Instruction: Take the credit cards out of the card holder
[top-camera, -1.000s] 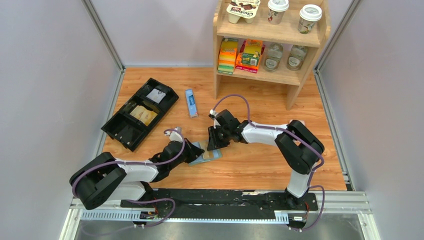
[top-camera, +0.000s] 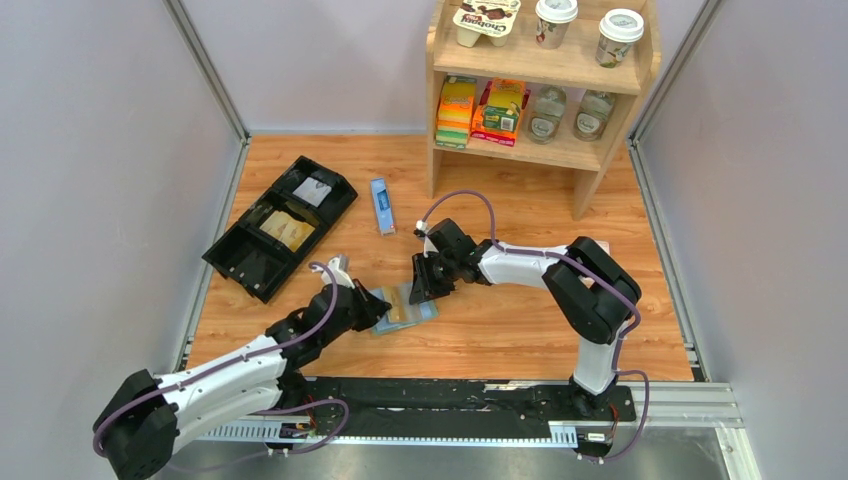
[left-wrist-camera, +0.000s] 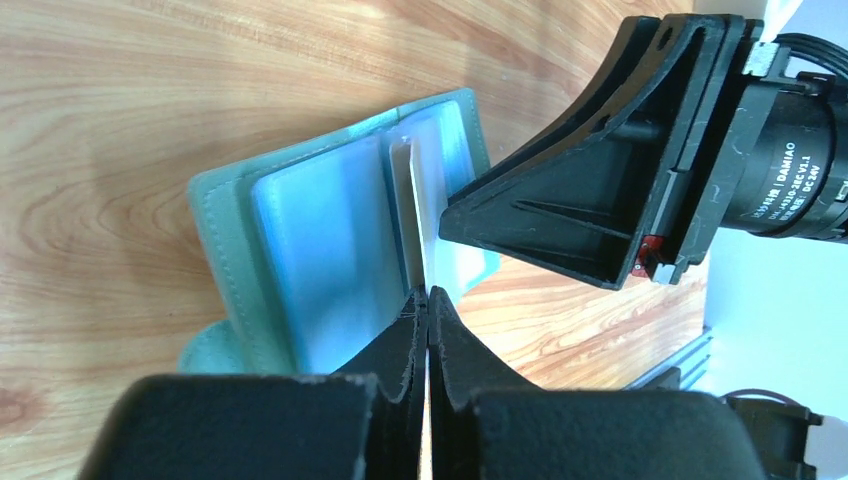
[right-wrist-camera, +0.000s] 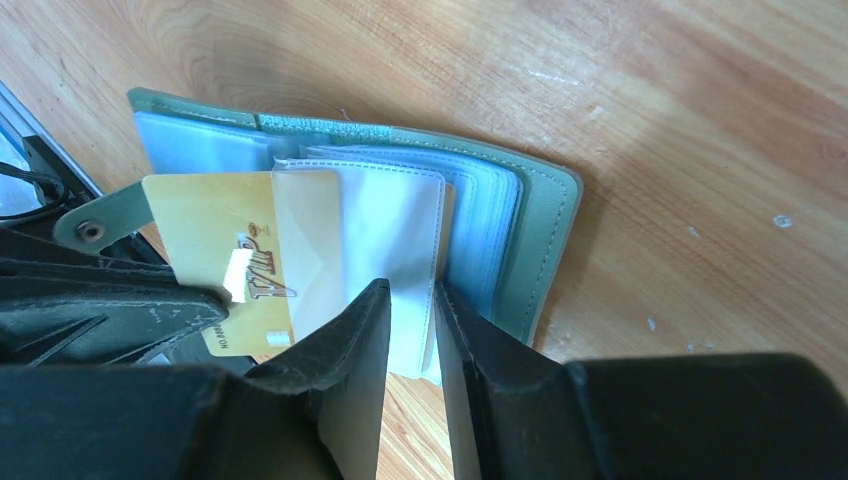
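The teal card holder (right-wrist-camera: 555, 225) lies open on the table, its clear sleeves facing up. A gold card (right-wrist-camera: 205, 225) sticks well out of one clear sleeve (right-wrist-camera: 395, 220), its other end still inside. My left gripper is shut on that card's outer end, and the card's pale edge (left-wrist-camera: 425, 200) stands up from the tips. My right gripper is slightly open over the sleeve's edge, beside the left one. From above, the left gripper (top-camera: 386, 304) and right gripper (top-camera: 418, 296) face each other over the holder (top-camera: 425, 312).
A black tray (top-camera: 238, 222) with compartments stands at the back left, gold cards (top-camera: 287, 230) and a whitish card (top-camera: 312, 190) inside. Between tray and wooden shelf (top-camera: 560, 65) lies a blue-white box (top-camera: 382, 206). The table right of the holder is bare except for a whitish object partly hidden by the right arm.
My left gripper has moved left, drawing the gold card further out of its sleeve. After a slight early shift left, the right gripper has stayed nearly still on the sleeve.
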